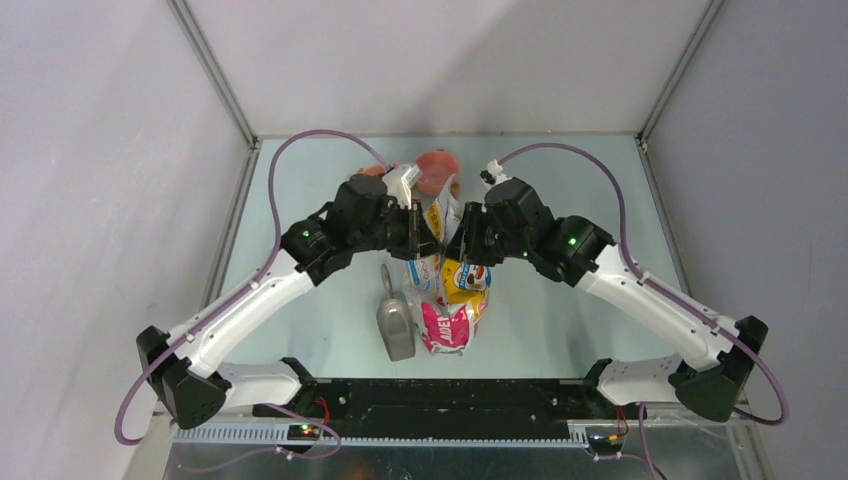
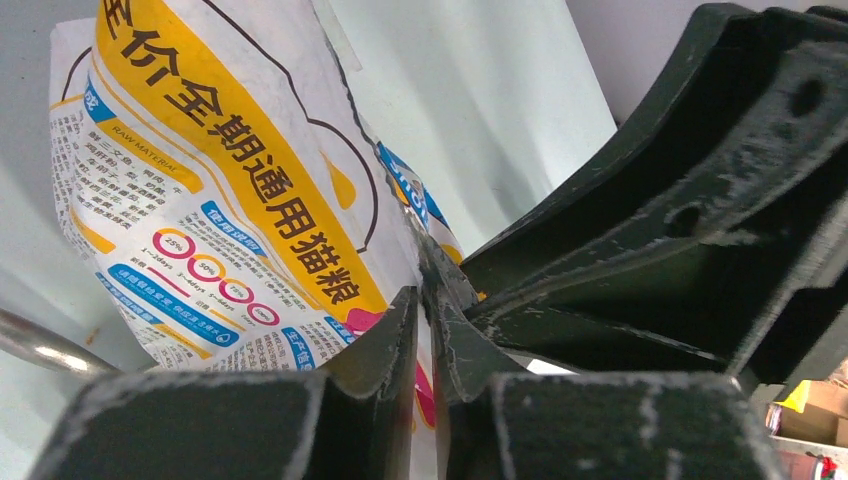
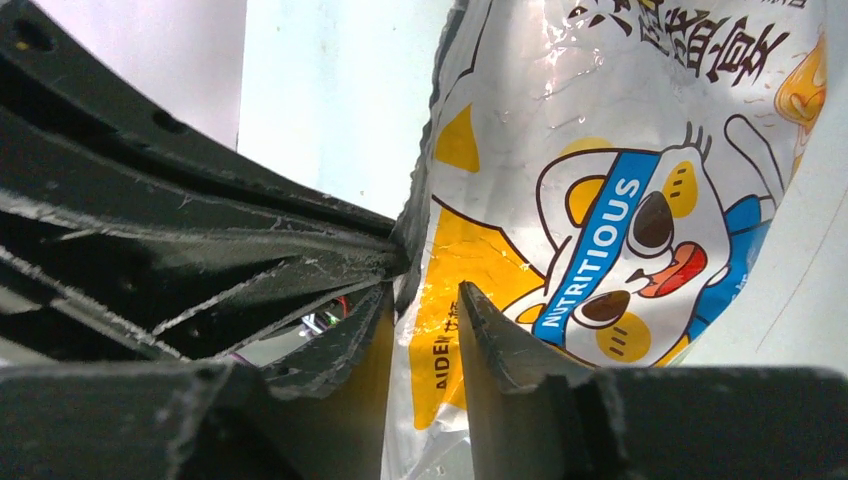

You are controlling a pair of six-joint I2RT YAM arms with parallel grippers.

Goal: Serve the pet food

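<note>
An orange, white and pink cat food bag (image 1: 447, 320) stands mid-table, shown close up in the left wrist view (image 2: 230, 210) and the right wrist view (image 3: 630, 240). My left gripper (image 1: 428, 240) and my right gripper (image 1: 456, 243) meet at its crimped top edge from either side. Their fingers nearly touch there in both wrist views; whether bag material is between each pair is unclear. A metal scoop (image 1: 396, 325) lies left of the bag.
Pinkish bowls (image 1: 437, 168) sit behind the bag at the back of the table, partly hidden by the left arm. The table (image 1: 560, 330) is otherwise clear at both sides.
</note>
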